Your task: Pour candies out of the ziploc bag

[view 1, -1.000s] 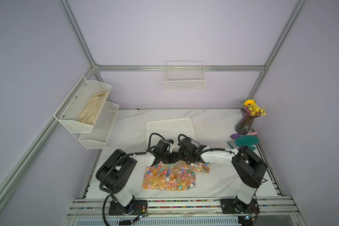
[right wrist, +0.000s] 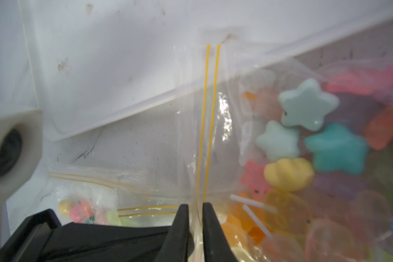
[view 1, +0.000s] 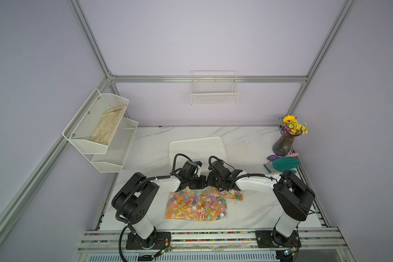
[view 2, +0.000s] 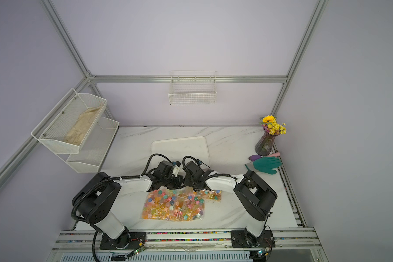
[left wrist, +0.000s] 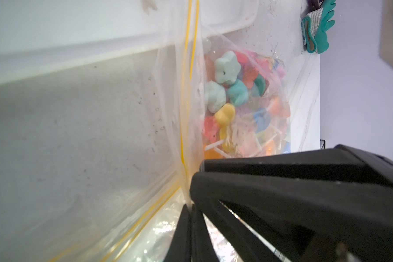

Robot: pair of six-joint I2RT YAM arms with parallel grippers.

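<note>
A clear ziploc bag of colourful candies lies flat in front of the white tray. Both grippers meet just above its back edge. My left gripper is shut, with the clear film and yellow zip lines of a bag running down between its fingertips. Close beside it, my right gripper is also shut on film, below the upright zip strip. Star-shaped candies show through plastic on the right of that view. Where the film meets the flat bag is hidden by the grippers.
More bagged candies lie to the right, partly under the right arm. At the table's right side are a flower vase and a teal glove. Wire shelves stand on the left. Right of the bags the table is bare.
The right gripper has shifted slightly to the right and toward the front, its arm bending outward. The left arm and the flat bag look almost unchanged.
</note>
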